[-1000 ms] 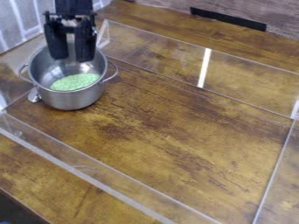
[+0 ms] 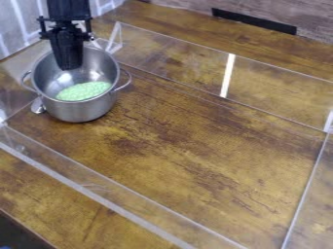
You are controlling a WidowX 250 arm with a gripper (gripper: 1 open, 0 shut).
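A steel pot (image 2: 82, 106) with two side handles sits at the upper left of the table, a pale green round item (image 2: 84, 91) on its bottom. My black gripper (image 2: 68, 60) reaches down from the top edge to just inside the back of the pot's rim, above the green item. Its fingers look close together and shut, with nothing visible between them, though the dark shape makes detail hard to see.
Clear plastic panels with white tape strips border the wooden table (image 2: 196, 146) on the left, back and right. The middle and front right are bare.
My gripper, open a second ago, has shifted left over the pot and is now shut. The pot and green item have not visibly moved.
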